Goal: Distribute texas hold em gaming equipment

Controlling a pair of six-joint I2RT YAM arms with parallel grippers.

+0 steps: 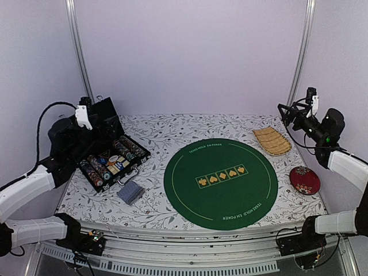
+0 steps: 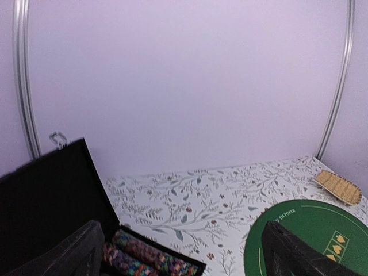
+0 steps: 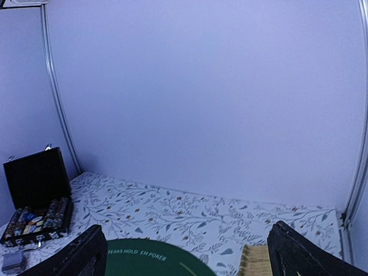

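Observation:
A black chip case [image 1: 141, 150] lies open at the left of the table, with rows of chips and items inside. A grey deck of cards [image 1: 130, 192] lies in front of it. The round green poker mat [image 1: 221, 201] covers the middle right. My left gripper [image 1: 103, 129] is raised over the case, open and empty; in its wrist view the case lid [image 2: 57, 190] fills the lower left. My right gripper [image 1: 290, 115] is raised at the right, open and empty, above the table near the woven mat [image 1: 272, 142].
A red round cushion or dish [image 1: 305, 180] sits at the right edge. The patterned table top [image 1: 161, 129] is clear along the back. Walls close in at the back and both sides.

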